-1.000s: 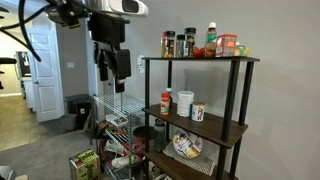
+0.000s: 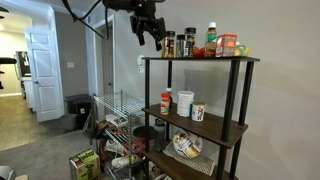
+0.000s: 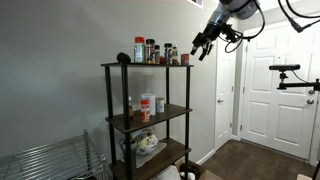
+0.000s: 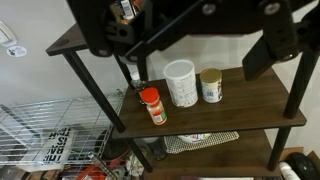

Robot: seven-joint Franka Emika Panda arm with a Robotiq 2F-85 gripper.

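My gripper (image 2: 150, 41) is raised level with the top of the dark shelf unit (image 2: 205, 63), just left of the jars there in exterior view 1. Its fingers stand apart, with nothing visible between them. Exterior view 2 has the gripper (image 3: 198, 54) at the right end of the top shelf, near a reddish can (image 3: 185, 60). Dark and blurred, the gripper also fills the upper part of the wrist view. Below it, the middle shelf bears a red-capped bottle (image 4: 153, 105), a white tub (image 4: 181, 83) and a pale can (image 4: 211, 86).
Several spice jars (image 2: 180, 45) and a white-capped bottle (image 2: 211, 42) crowd the top shelf. A bagged item (image 2: 187, 146) lies on the lower shelf. Beside the unit is a wire rack (image 2: 120, 108); a yellow-green box (image 2: 85, 165) sits on the floor. Open air surrounds the arm.
Over the last second my gripper has risen and moved away from exterior view 1's camera, over to the jars' left side. The shelf items look unmoved.
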